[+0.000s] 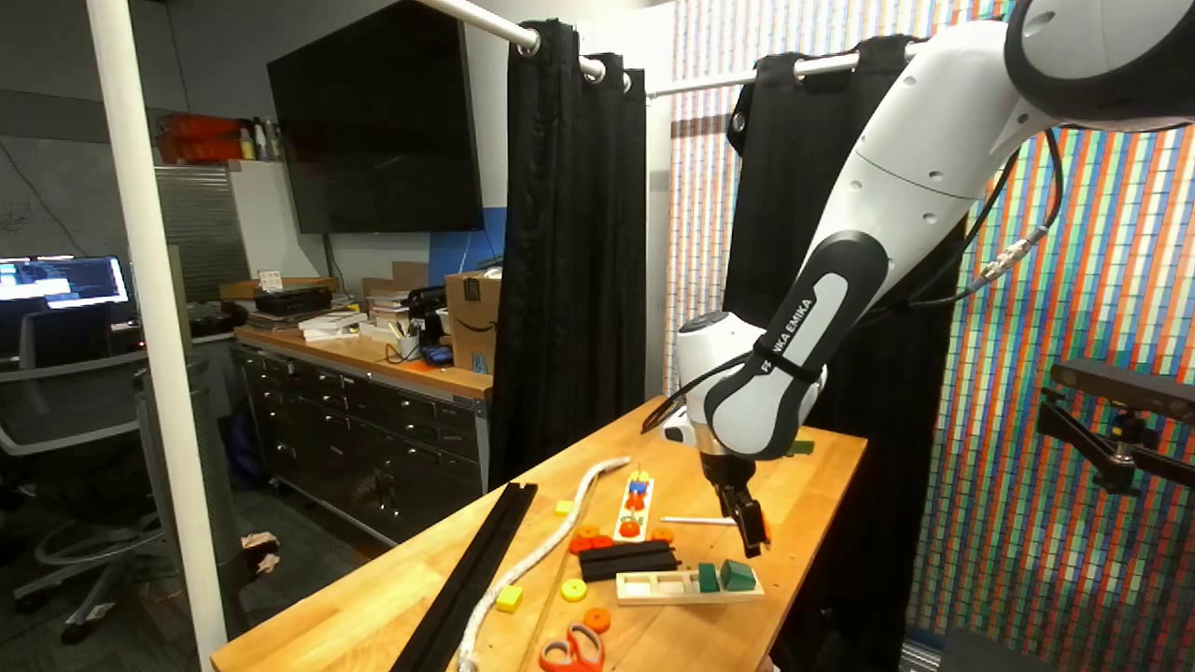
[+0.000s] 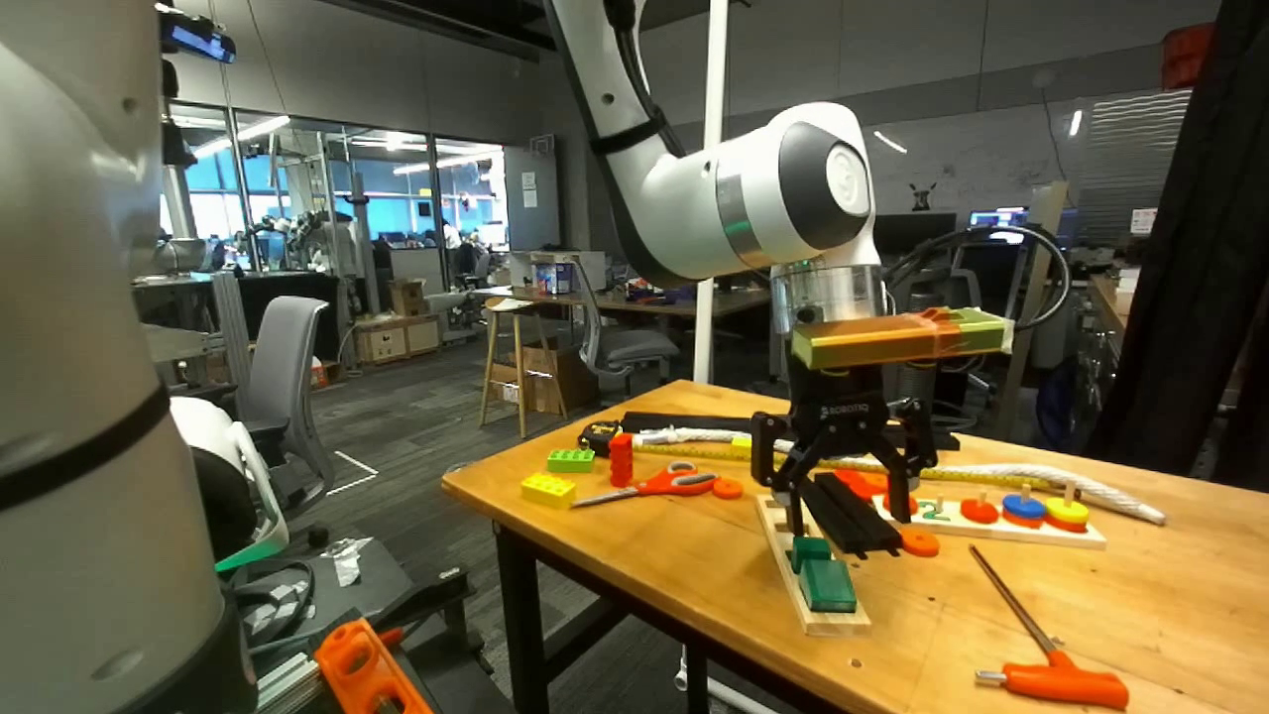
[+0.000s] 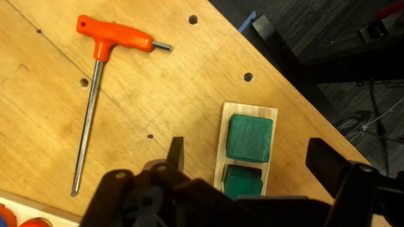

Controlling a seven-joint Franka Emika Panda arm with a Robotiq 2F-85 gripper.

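Observation:
My gripper is open, its fingers wide apart with nothing between them. It hangs above the table near the wooden tray. Two green blocks sit at one end of that tray: one in the end compartment and another beside it, partly covered by my gripper in the wrist view. The end block looks tilted in exterior view 1. The tray's other compartments appear empty there; in the wrist view my gripper hides them.
An orange-handled hex key lies near the tray. Black bars, a peg board with coloured rings, scissors, toy bricks and a white rope are spread around. The table edge is close to the tray's block end.

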